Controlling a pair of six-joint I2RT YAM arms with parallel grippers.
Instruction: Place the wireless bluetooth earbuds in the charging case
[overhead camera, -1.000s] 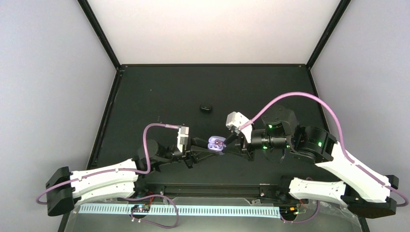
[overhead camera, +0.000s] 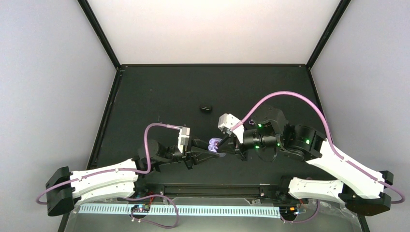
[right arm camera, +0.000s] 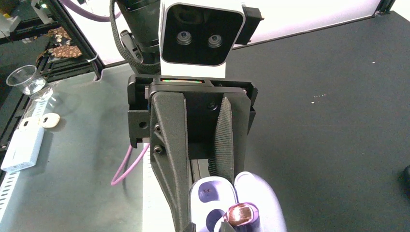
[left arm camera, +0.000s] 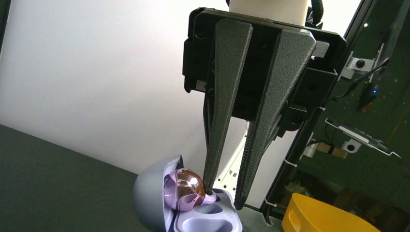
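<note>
The lilac charging case (left arm camera: 209, 221) stands with its lid (left arm camera: 152, 193) raised, held above the table. My left gripper (overhead camera: 213, 149) is shut on it; in the right wrist view its fingers (right arm camera: 169, 140) flank the case body. A lilac earbud with a shiny copper face (left arm camera: 189, 183) sits at the lid side, leaning against the inside of the lid. My right gripper is over the case with its fingers apart, one tip against the earbud's small end and the other beyond the case edge. Open wells (right arm camera: 209, 191) show in the case.
A small black object (overhead camera: 206, 108) lies on the dark table behind the grippers. Clear table surrounds it. At the left of the right wrist view are a clear cup (right arm camera: 29, 82) and a pale box (right arm camera: 23, 147) with white pieces beside it.
My right gripper has shifted a little to the left, closer over the case. The left arm and the case have stayed in place.
</note>
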